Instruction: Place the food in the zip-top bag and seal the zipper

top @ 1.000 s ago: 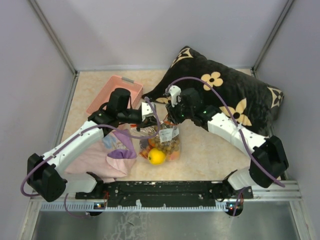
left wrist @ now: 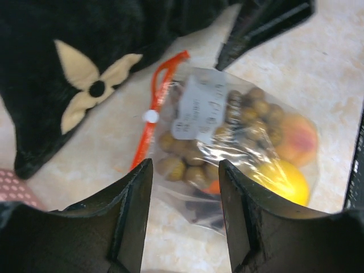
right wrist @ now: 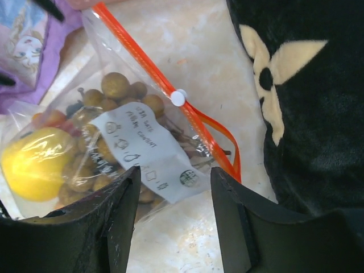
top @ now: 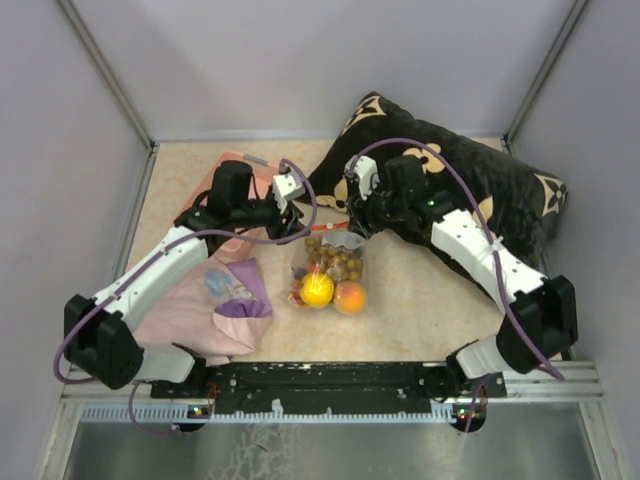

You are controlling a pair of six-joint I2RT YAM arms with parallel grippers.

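The clear zip bag (top: 330, 262) lies on the table between both arms, with its red zipper strip (right wrist: 136, 54) along the far edge. A white slider (right wrist: 178, 98) sits partway along that strip. Inside the bag show a yellow fruit (top: 317, 290), a peach-coloured one (top: 350, 297), several small brownish round pieces (left wrist: 250, 122) and a white printed label (right wrist: 148, 148). My left gripper is apart from the strip's left end, its fingers spread with no grip on the bag. Near the other end, my right gripper stands open at the bag's edge.
A pink basket (top: 205, 178) stands at the back left. Pink and purple cloth (top: 205, 315) covers the left front. A big black flowered cushion (top: 480, 180) fills the back right. Bare table (top: 410, 310) shows to the right of the bag.
The bag has come down flat, label and fruit shifted. My left gripper has let go and moved back and left. The right one drew right.
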